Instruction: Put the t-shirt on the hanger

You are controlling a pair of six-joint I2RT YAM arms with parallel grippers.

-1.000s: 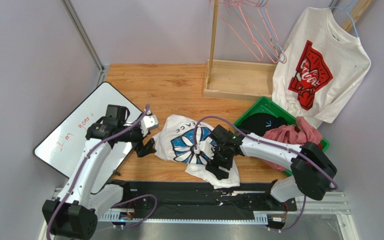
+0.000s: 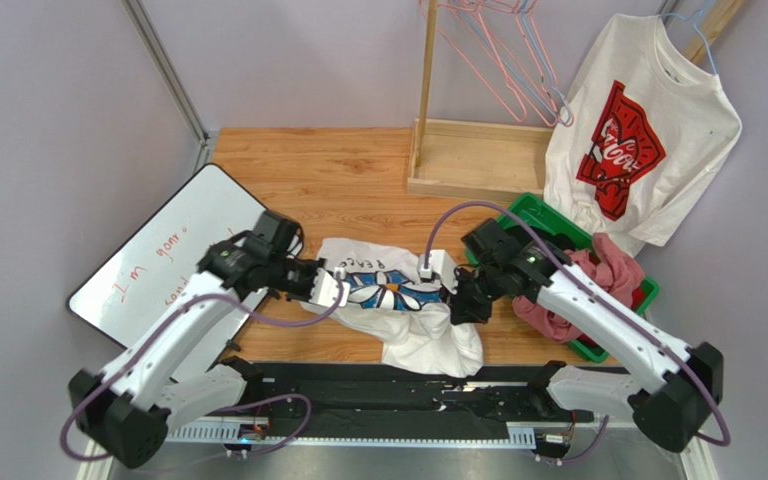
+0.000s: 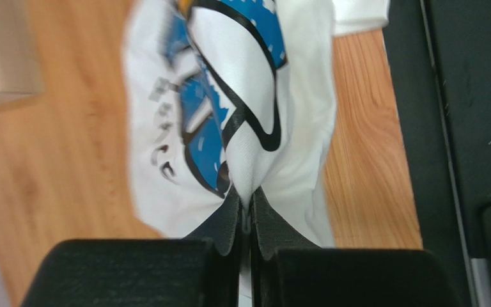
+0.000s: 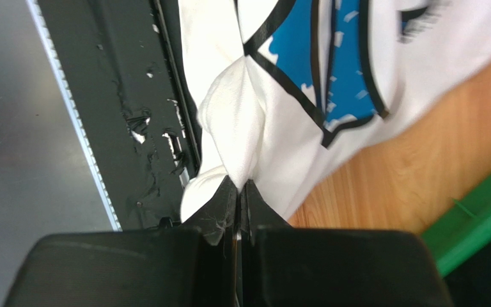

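A white t-shirt with a blue flower print is bunched up along the front middle of the wooden table, partly lifted. My left gripper is shut on a gathered fold at its left part, near the print. My right gripper is shut on a white fold at its right part. Pink and blue hangers hang on the wooden rack at the back.
A green basket with pink and dark clothes sits at the right. Another white shirt hangs on a blue hanger above it. A whiteboard lies at the left; the back-left table is bare.
The left gripper came from over the whiteboard edge onto the shirt and shut on it. The right gripper moved rightward, and the shirt's print is now gathered up between the two.
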